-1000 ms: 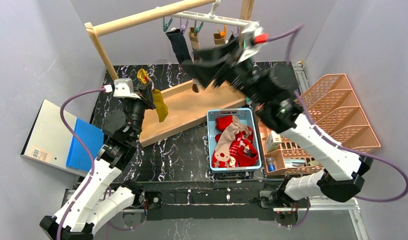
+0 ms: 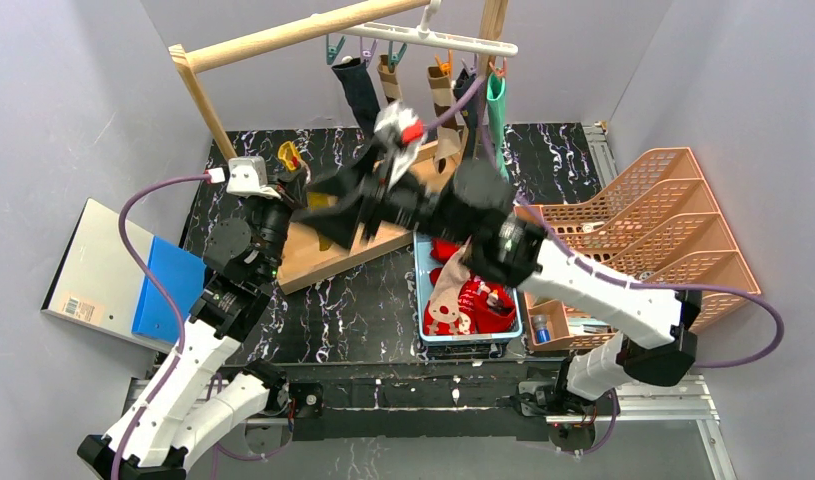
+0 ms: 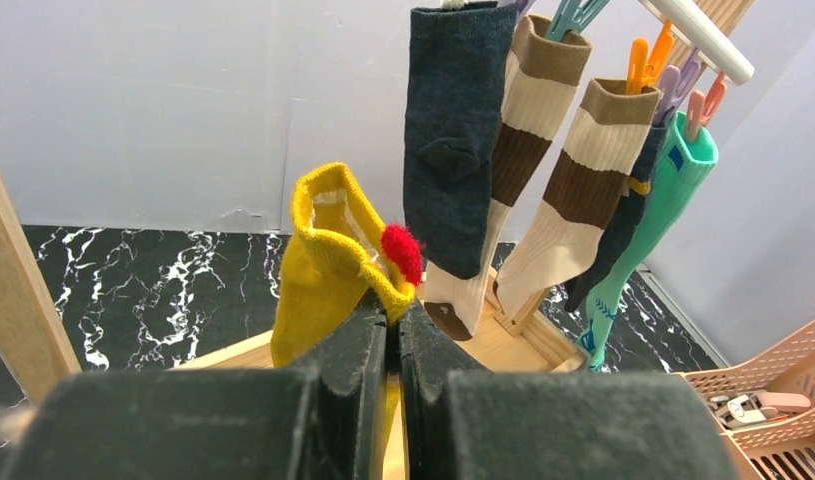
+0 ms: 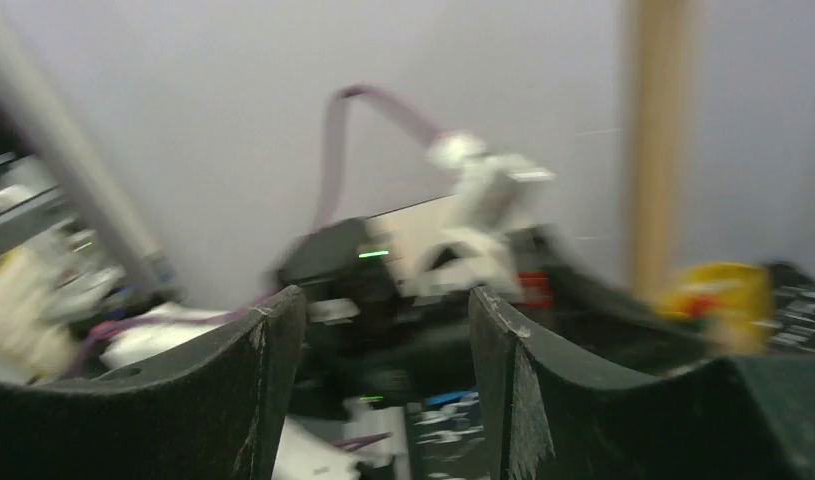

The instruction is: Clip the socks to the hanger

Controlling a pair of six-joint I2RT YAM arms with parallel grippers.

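Observation:
My left gripper is shut on a yellow sock with a red tuft, held upright before the rack. The white hanger carries several socks on coloured clips: dark, brown-striped and mint. My right gripper is blurred in the top view, sweeping toward the left gripper; in the right wrist view its fingertips stand apart, with no object visible between them.
A blue basket of red socks and an orange sorter stand at the right. A wooden tray lies below the hanger; folders are at the left.
The right arm swung left and down toward the left gripper. The left arm and its sock have stayed in place.

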